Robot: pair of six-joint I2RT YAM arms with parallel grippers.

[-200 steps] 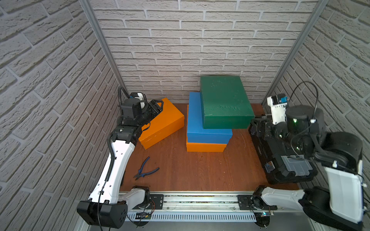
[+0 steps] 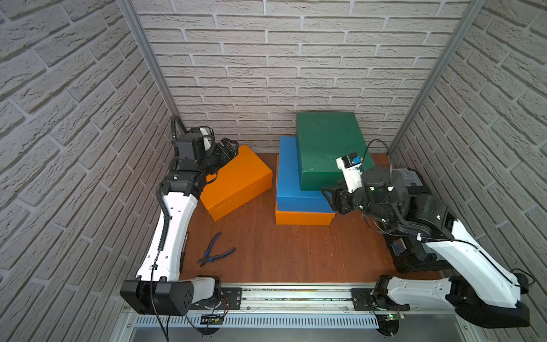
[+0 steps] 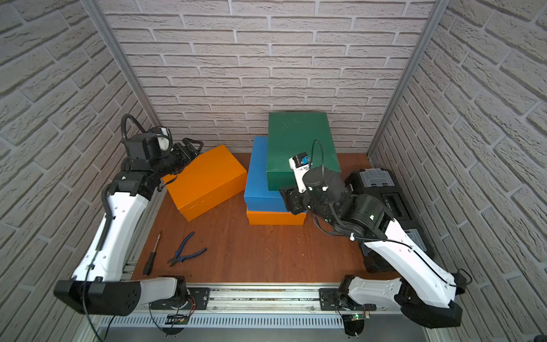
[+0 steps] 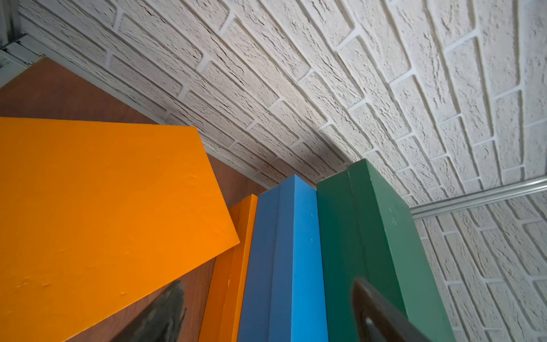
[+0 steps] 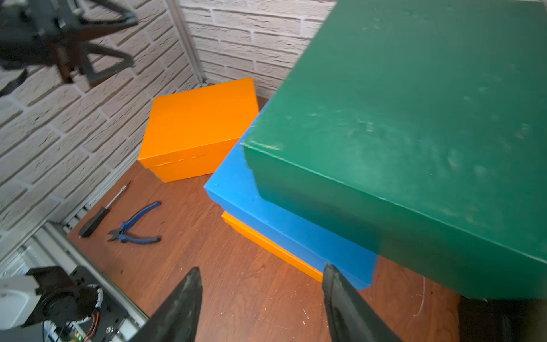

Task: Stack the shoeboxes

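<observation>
An orange shoebox (image 2: 233,182) lies alone on the left. In the middle, a green shoebox (image 3: 298,136) rests on a blue shoebox (image 3: 256,171), which sits on another orange shoebox (image 3: 276,218). My left gripper (image 2: 223,152) hangs above the lone orange box; its wrist view shows two blurred fingertips apart, with nothing seen held. My right gripper is in front of the stack, low at its right half; its fingertips stand apart in the wrist view, and whether anything is between them is unclear.
Blue pliers (image 3: 185,250) and a screwdriver (image 3: 151,256) lie front left on the wooden table (image 3: 239,256). A black case (image 3: 393,211) stands at the right wall. The front middle of the table is clear; brick-patterned walls enclose the space.
My right arm has moved left from beside the black case to the front of the stack. My left gripper has risen slightly. The boxes look unmoved.
</observation>
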